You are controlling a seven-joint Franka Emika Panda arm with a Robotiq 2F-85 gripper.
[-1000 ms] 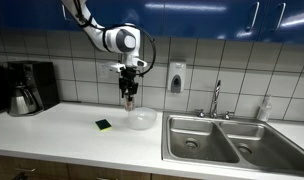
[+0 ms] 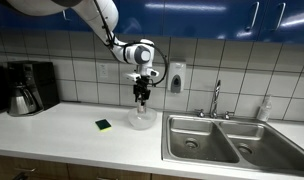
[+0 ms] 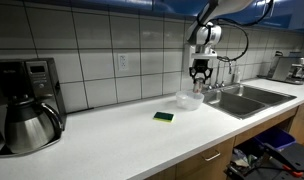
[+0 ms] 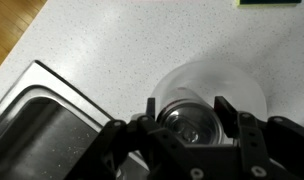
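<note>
Between the fingertips of my gripper is a round, shiny metal can-like object [image 4: 192, 125], seen end-on in the wrist view, and the gripper is shut on it. Directly beneath lies a translucent white bowl [image 4: 242, 85], resting on the counter left of the sink. In the first exterior view the gripper [image 2: 142, 98] is right above the bowl [image 2: 143, 119], with the held object [image 2: 142, 107] at the bowl's opening. Whether it touches the bowl's bottom cannot be told.
A green and dark sponge [image 2: 103, 125] lies on the counter to the left of the bowl. The double steel sink [image 2: 232, 142] with its faucet is on the right. A coffee maker [image 2: 32, 87] stands at the far left. Open counter [image 2: 72, 145] stretches between.
The arm has swung right, carrying the held object from left of the bowl to over it. The bowl and sponge have stayed put.
</note>
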